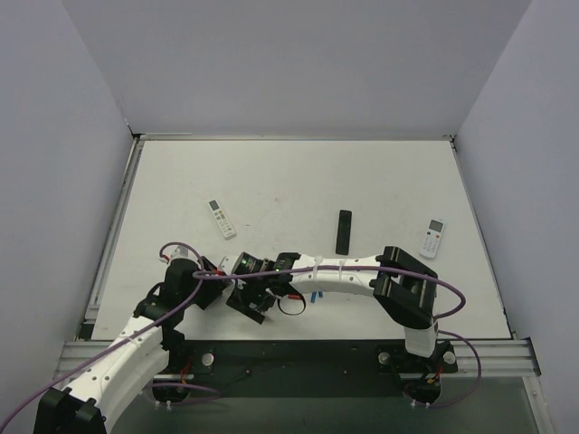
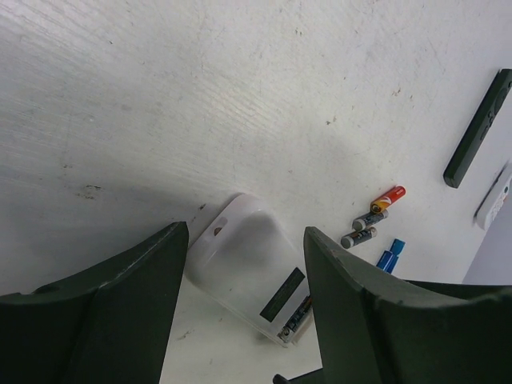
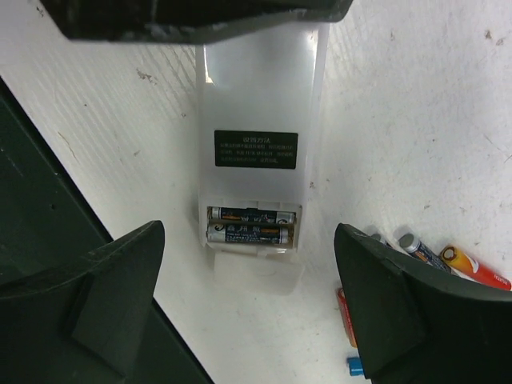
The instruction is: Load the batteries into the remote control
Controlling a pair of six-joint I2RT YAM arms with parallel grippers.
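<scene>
A white remote [image 3: 260,88] lies back side up, with a dark label and its battery compartment showing in the right wrist view. Two dark batteries [image 3: 250,232] sit side by side in that compartment. Below its edge is a pale translucent flap [image 3: 258,274]. My left gripper has its fingers apart on either side of the remote; whether they touch it I cannot tell. One dark finger [image 3: 200,20] crosses over the remote's upper part. My right gripper is open around the compartment end, with gaps on both sides.
Beside the remote lie loose batteries: an orange one [image 3: 476,268], two grey ones [image 3: 422,250], a red one [image 3: 346,316] and two blue ones [image 3: 355,366]. A black remote [image 1: 344,232] and two white remotes [image 1: 221,219] [image 1: 432,238] rest farther back. The table's far half is mostly free.
</scene>
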